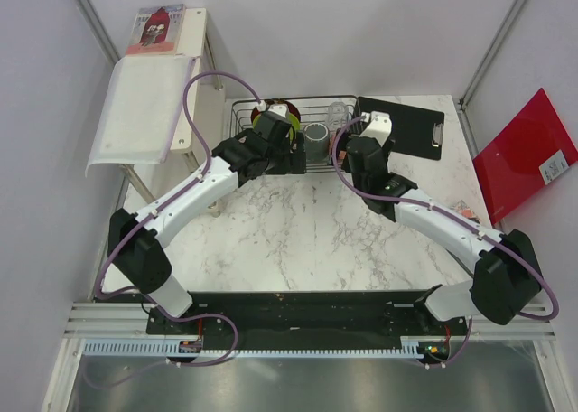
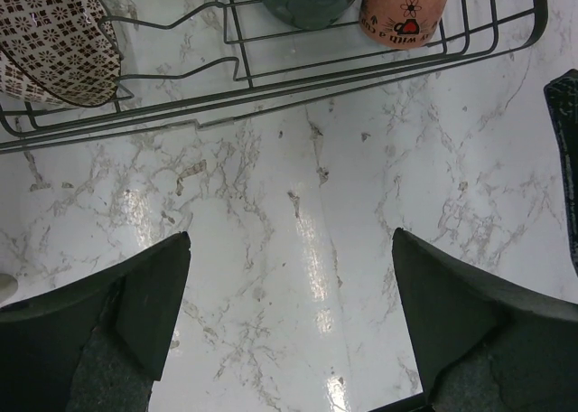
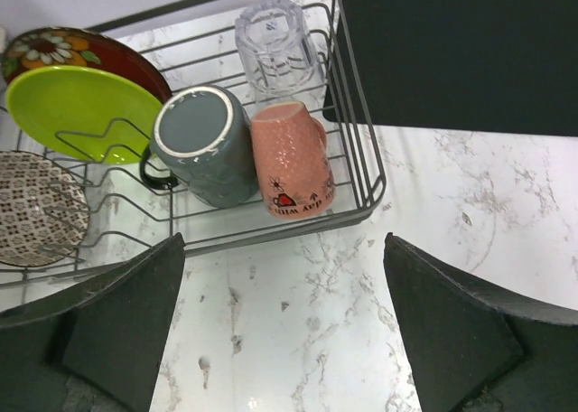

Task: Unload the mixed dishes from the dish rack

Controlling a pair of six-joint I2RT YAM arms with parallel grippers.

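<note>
The wire dish rack point(image 3: 365, 206) stands at the back of the table. In the right wrist view it holds a flowered brown plate point(image 3: 117, 53), a green plate point(image 3: 77, 105), a patterned dish point(image 3: 38, 209), a grey-green mug point(image 3: 221, 154), a pink mug point(image 3: 293, 163) and a clear glass point(image 3: 275, 46). Both mugs and the glass rest upside down. My right gripper is open before the rack, its fingers apart over bare table. My left gripper is open too, with only marble table between its fingers; the patterned dish point(image 2: 59, 42) shows ahead of it.
A black mat point(image 1: 411, 127), with a metal clip, lies right of the rack. To the left rises a white shelf point(image 1: 185, 127) carrying a magazine point(image 1: 156, 30). A red board point(image 1: 528, 154) leans at the right wall. The table's front middle point(image 1: 289, 249) is clear.
</note>
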